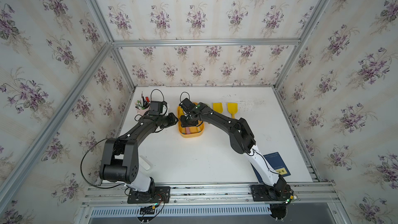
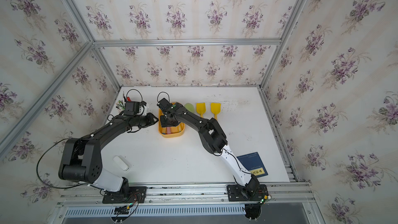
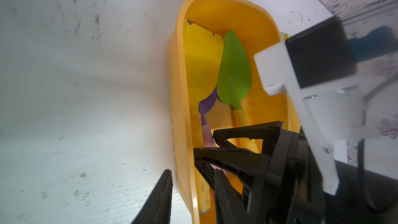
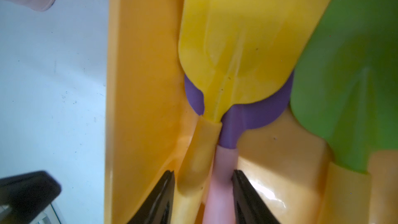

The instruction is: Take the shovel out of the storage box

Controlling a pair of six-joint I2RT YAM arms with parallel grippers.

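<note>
The orange storage box [image 3: 180,78] holds a yellow shovel [image 4: 257,37], a purple shovel [image 4: 265,107] partly beneath it, and a green shovel [image 3: 234,66]. My left gripper is shut on the box's left wall, as the left wrist view shows. My right gripper is inside the box, open, its fingertips around the yellow and pink handles at the left side; whether they touch them is unclear.
More yellow shovels [image 1: 232,108] and a green item [image 2: 188,107] lie right of the box. A pink cup with pens [image 1: 141,107] stands back left, a blue booklet [image 2: 248,161] front right. The table's right side is mostly clear.
</note>
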